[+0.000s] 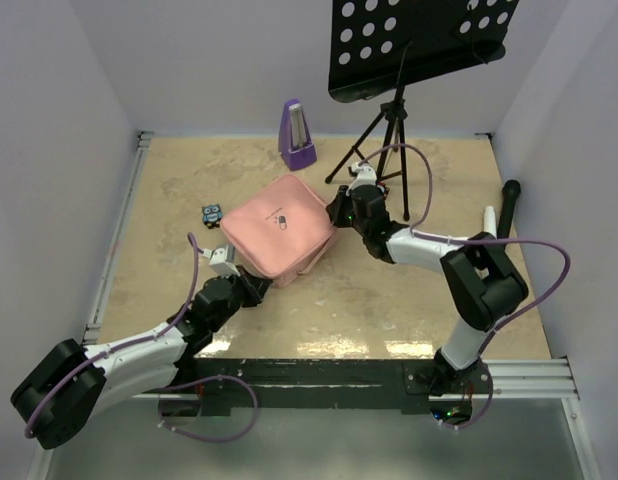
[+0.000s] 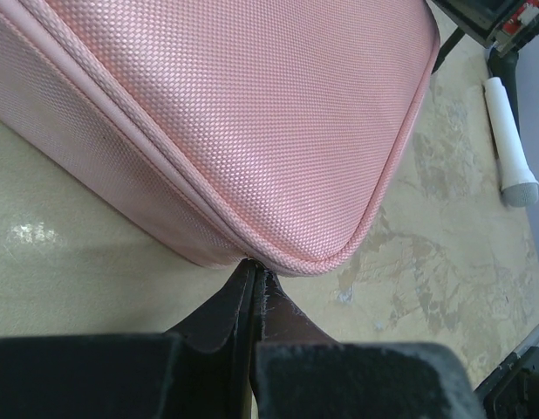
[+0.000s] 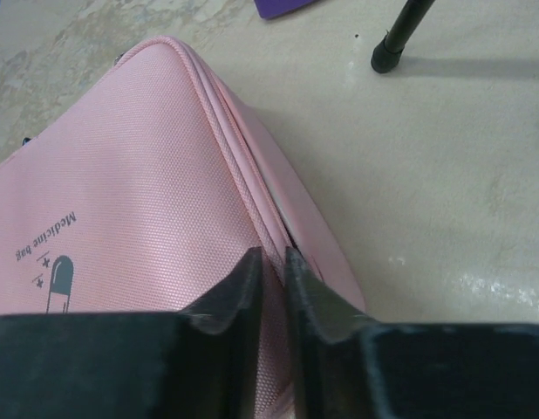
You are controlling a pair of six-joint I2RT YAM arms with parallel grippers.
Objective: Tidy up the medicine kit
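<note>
A pink medicine bag (image 1: pixel 274 225), lid printed "Medicine bag" (image 3: pixel 130 201), lies on the table. At its front corner my left gripper (image 1: pixel 253 292) is shut, fingertips (image 2: pixel 250 288) just under the corner piping; anything thin between them is hidden. My right gripper (image 1: pixel 337 208) is at the bag's right edge, fingertips (image 3: pixel 252 271) against the piping and zipper seam, close together; whether they grip the edge is unclear.
A tall black music stand (image 1: pixel 394 120) stands behind my right gripper. A purple metronome (image 1: pixel 297 140) is at the back, a small blue object (image 1: pixel 211 214) left of the bag. A white microphone (image 1: pixel 489 222) and a black one lie at the right.
</note>
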